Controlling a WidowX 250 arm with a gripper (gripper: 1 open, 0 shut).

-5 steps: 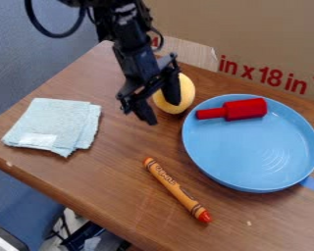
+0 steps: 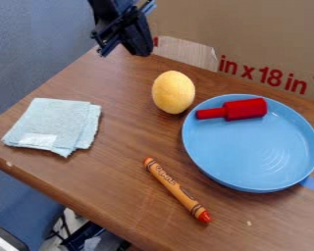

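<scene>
My black gripper is high at the top centre-left of the camera view, partly cut off by the frame; I cannot tell whether its fingers are open or shut. Below and right of it, a yellow oval object rests on the wooden table. A red rolling-pin-like piece lies on the blue plate at the right. A large orange crayon lies diagonally at the front centre. A folded pale blue cloth lies at the left.
A cardboard box stands along the back. The table has bare wood around the middle and back left. Its left edge runs diagonally down to the front, with dark clutter beyond it at the lower left.
The arm has risen steadily toward the top left, away from the yellow object, which is now fully uncovered. The objects on the table appear unmoved.
</scene>
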